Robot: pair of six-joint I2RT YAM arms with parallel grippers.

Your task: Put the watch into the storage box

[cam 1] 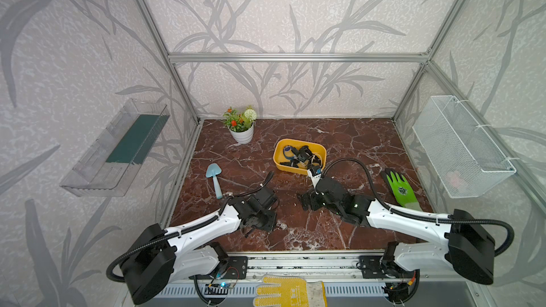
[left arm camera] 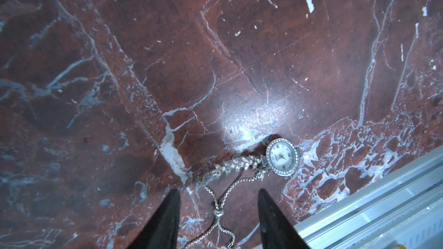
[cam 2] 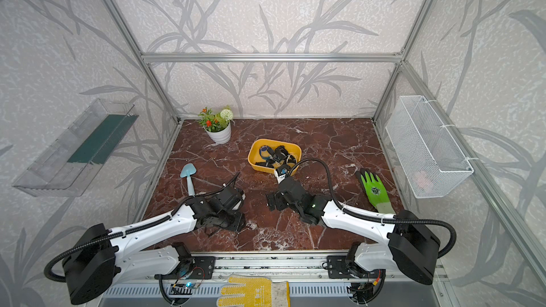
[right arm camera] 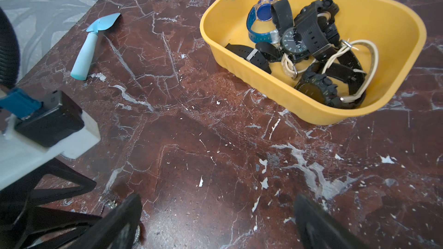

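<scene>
A silver watch (left arm camera: 281, 157) with a round white dial and a beaded chain lies on the marble table near its front edge. Over it hovers my left gripper, fingers apart, with the chain below the gap; nothing is held. The yellow storage box (right arm camera: 272, 90) holds several dark watches, a blue one and a cream-strapped one. My right gripper stands open and empty in front of the box, above bare table. In the top left view the left gripper (cam 1: 269, 221) mostly hides the silver watch.
A light-blue trowel (right arm camera: 85, 55) lies at the left, with a potted plant (cam 1: 241, 130) behind it. A green glove (cam 1: 402, 190) rests at the right. Wire baskets (cam 1: 463, 145) hang on both sides. The table between the box and grippers is clear.
</scene>
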